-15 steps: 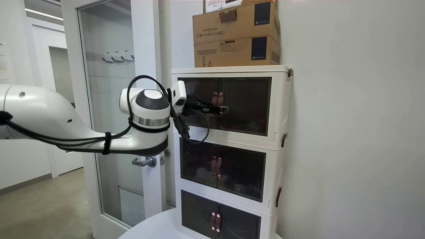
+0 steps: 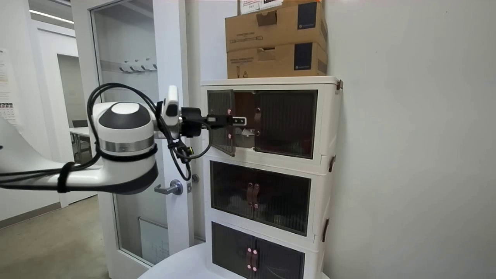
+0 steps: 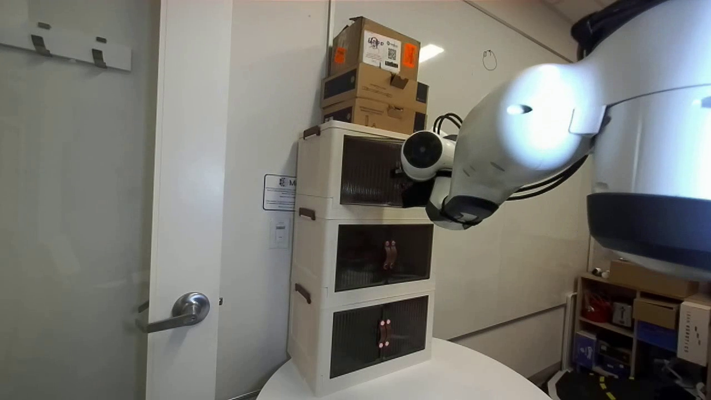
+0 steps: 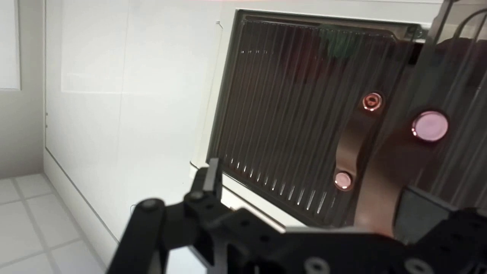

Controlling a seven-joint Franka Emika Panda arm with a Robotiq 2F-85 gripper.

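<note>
A white cabinet (image 2: 326, 121) has dark ribbed doors on three levels. Its top left door (image 2: 221, 120) stands partly open, swung outward, while the top right door (image 2: 287, 123) is closed. Beside the open door's edge, my gripper (image 2: 239, 121) reaches across from the left. The wrist view shows its fingers spread wide, one finger pad (image 4: 417, 211) right against the brown strap handle (image 4: 381, 191) of the open door. Whether that finger sits behind the strap cannot be told. The other finger (image 4: 205, 182) is apart, over the closed door's corner. Exterior view 2 mostly hides the gripper behind the arm.
Cardboard boxes (image 2: 276, 37) are stacked on top of the cabinet. Below, the middle doors (image 2: 259, 197) and bottom doors (image 2: 258, 253) are closed. A pale container (image 2: 244, 139) partly shows inside the top opening. The glass room door (image 2: 139, 139) stands behind the arm.
The arm and gripper have moved left, away from the cabinet's middle. The top left door, shut a second ago, has swung outward with the gripper beside its handle.
</note>
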